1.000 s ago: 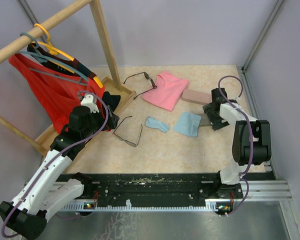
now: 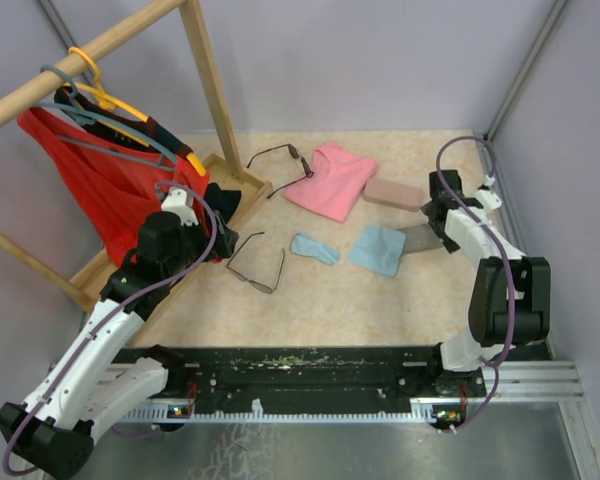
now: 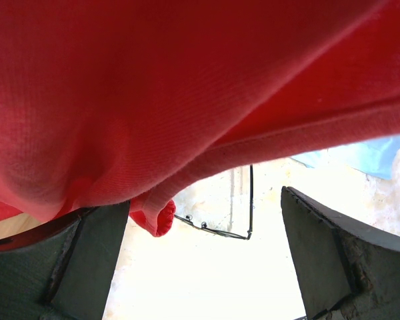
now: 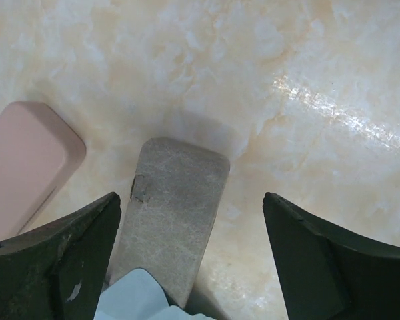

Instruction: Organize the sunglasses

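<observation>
Two pairs of dark glasses lie on the table in the top view: sunglasses (image 2: 298, 158) by the pink shirt, and a second pair (image 2: 262, 287) nearer the front, folded open. A pink case (image 2: 393, 194) and a grey case (image 2: 420, 238) lie on the right. My right gripper is open above the grey case, its fingers apart and empty. Beside the hanging red garment (image 3: 153, 87), my left gripper stands open, with nothing gripped. Past its fingers, part of the front glasses (image 3: 220, 232) shows; the garment hides the rest.
A light blue cloth (image 2: 377, 249) overlaps or touches the grey case's left end; a smaller blue cloth (image 2: 315, 249) lies left of it. The pink shirt (image 2: 330, 182) lies behind. A wooden rack (image 2: 212, 80) stands on the left. The front middle table is bare.
My right gripper has shifted to the right and slightly backward, uncovering more of the grey case. The left arm, the glasses and the pink case have stayed put.
</observation>
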